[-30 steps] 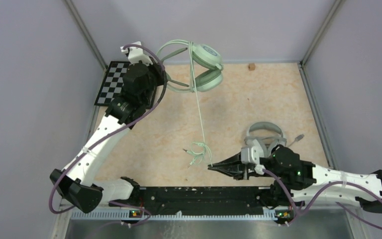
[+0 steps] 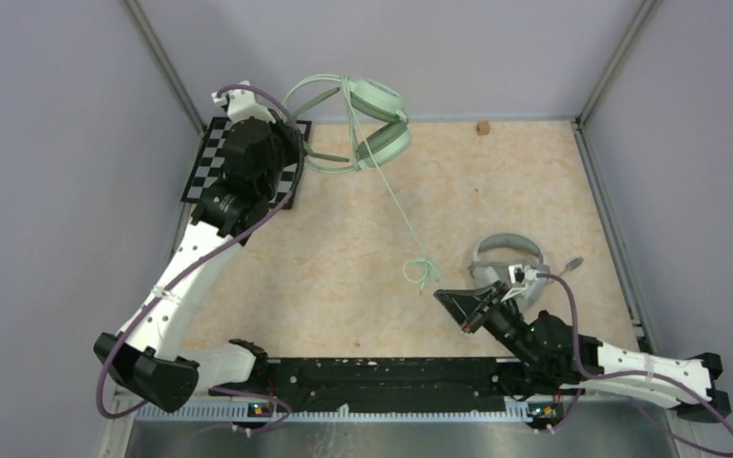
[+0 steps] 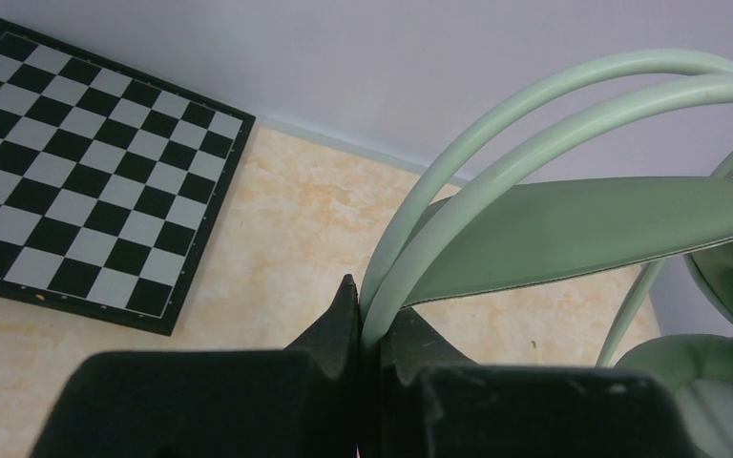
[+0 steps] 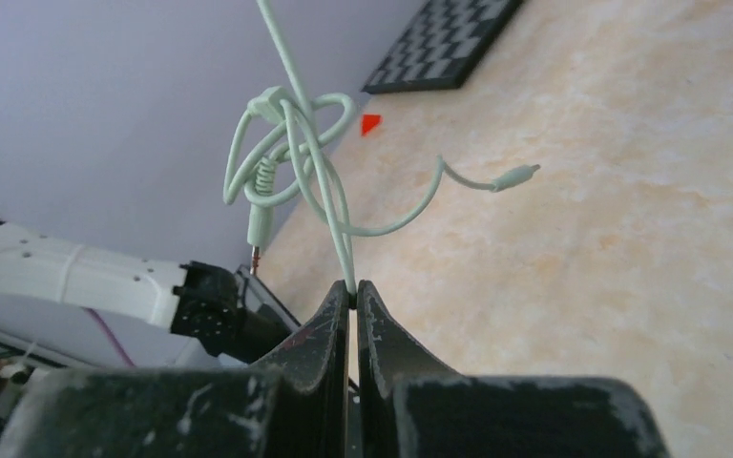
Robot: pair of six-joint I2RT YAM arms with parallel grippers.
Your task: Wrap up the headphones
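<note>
Pale green headphones [image 2: 382, 143] hang in the air at the upper left of the top view, with my left gripper shut on their headband [image 3: 573, 134]. Their cable [image 2: 391, 196] runs down taut toward my right gripper, which is shut on it at the lower right. Near that gripper the cable forms a loose bundle of loops [image 4: 286, 143] with a dangling plug [image 4: 515, 176].
A chessboard [image 3: 95, 181] lies at the back left. Grey headphones [image 2: 506, 243] lie on the right beside my right arm. A small wooden block [image 2: 483, 128] sits at the back. The middle of the table is clear.
My right gripper has moved right and slightly up with the cable, whose bundle swung right. My left gripper and the green headphones have shifted a little to the left.
</note>
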